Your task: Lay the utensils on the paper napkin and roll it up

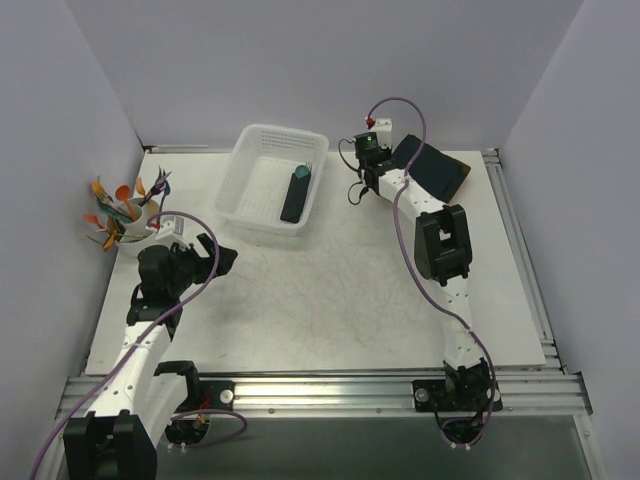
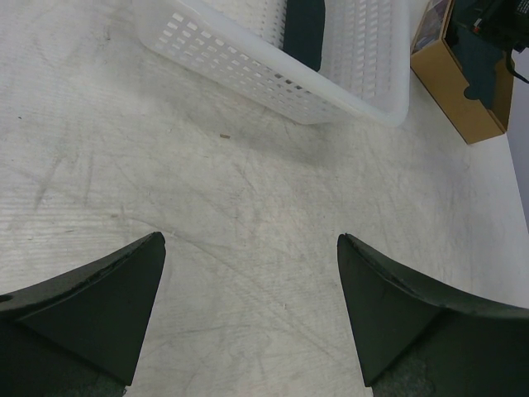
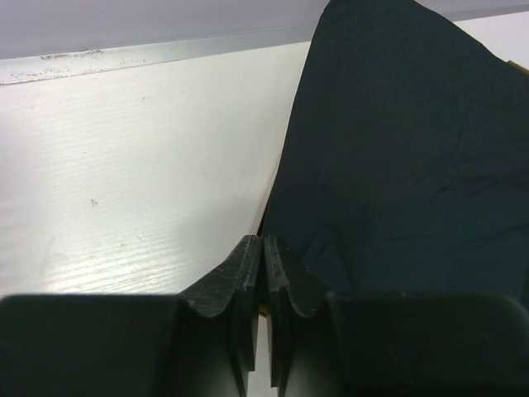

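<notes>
A stack of dark napkins [image 1: 434, 170] in a cardboard box [image 2: 448, 91] lies at the back right. My right gripper is at the napkins' edge, its fingertips close together; whether napkin is pinched between them I cannot tell. My left gripper is open over bare table at the left, with nothing between its fingers. Colourful utensils [image 1: 122, 208] stand in white containers at the far left. A dark slim case [image 1: 295, 200] with a teal-topped item lies in the white basket [image 1: 242, 175].
The basket takes up the back middle. The table's centre and front [image 1: 310, 310] are clear. Walls border the back and both sides.
</notes>
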